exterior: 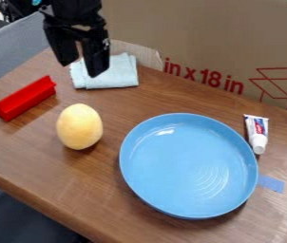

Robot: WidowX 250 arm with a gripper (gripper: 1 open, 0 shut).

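My black gripper (80,59) hangs in the upper left, raised over the back of the wooden table, its fingers open and pointing down in front of a folded pale blue cloth (114,74). A red bar (26,98) lies at the left. A round yellow object (80,126) sits near the middle left, below the gripper and apart from it. A blue plate (188,166) takes up the right front. A white tube (257,134) lies right of the plate.
A cardboard box (222,52) stands along the back. The table's front left edge drops to a dark area. Bare wood (165,98) lies between cloth and plate.
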